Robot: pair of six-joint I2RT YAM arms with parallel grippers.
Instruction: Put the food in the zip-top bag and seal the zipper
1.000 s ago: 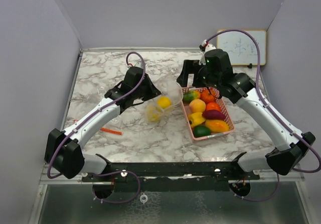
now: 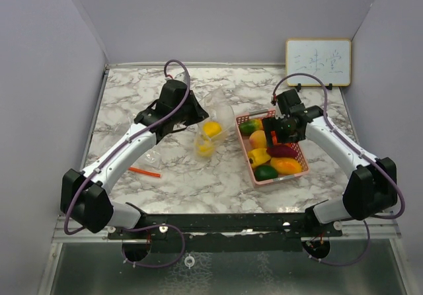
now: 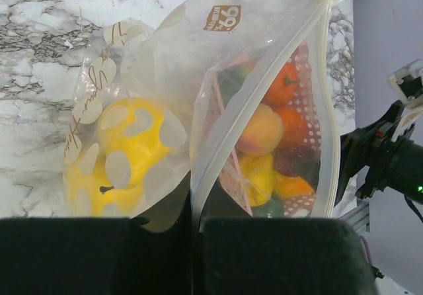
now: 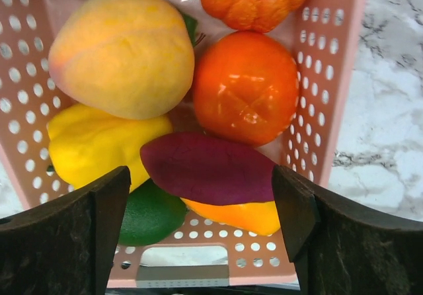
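A clear zip top bag (image 3: 152, 57) holds yellow items (image 2: 211, 129); my left gripper (image 2: 197, 116) is shut on its top edge, holding it up. My right gripper (image 2: 279, 135) hangs part open, fingers down, over the pink basket (image 4: 340, 77) of food, a purple item visible between its fingers. Below it in the right wrist view are a purple item (image 4: 205, 166), a tomato (image 4: 241, 86), a peach (image 4: 119, 53), a yellow pepper (image 4: 89, 143) and a green item (image 4: 149, 219).
A whiteboard (image 2: 317, 61) stands at the back right. An orange-red stick (image 2: 144, 172) lies on the left of the marble table, near some clear plastic.
My right gripper has come down and right, from above the basket's back left to low over its food. My left gripper has shifted slightly left with the bag.
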